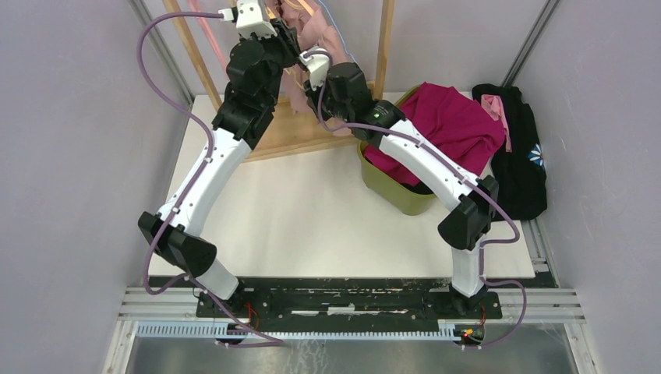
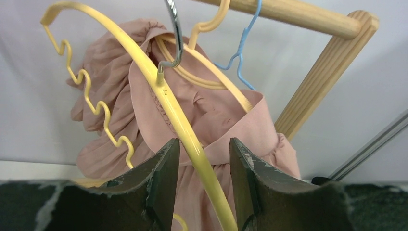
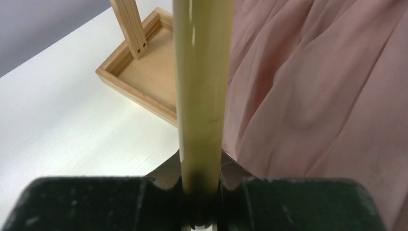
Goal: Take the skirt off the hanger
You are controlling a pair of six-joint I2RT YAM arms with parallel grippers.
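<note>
Dusty-pink skirt fabric (image 2: 110, 72) hangs on the wooden rack among hangers. A yellow hanger (image 2: 168, 106) with a metal hook crosses in front of it in the left wrist view. My left gripper is open, the hanger's bar passing between its fingers. In the right wrist view my right gripper is shut on a yellow hanger bar (image 3: 202, 86), with pink fabric (image 3: 312, 96) beside it. Both grippers are close together at the rack in the top view, partly hidden by the arms.
An olive bin (image 1: 390, 195) holding magenta cloth (image 1: 436, 132) stands right of the rack, beside black clothing (image 1: 514, 179). The white table (image 1: 312, 234) is clear at the front. The rack's right post (image 2: 317, 82) is near the grippers.
</note>
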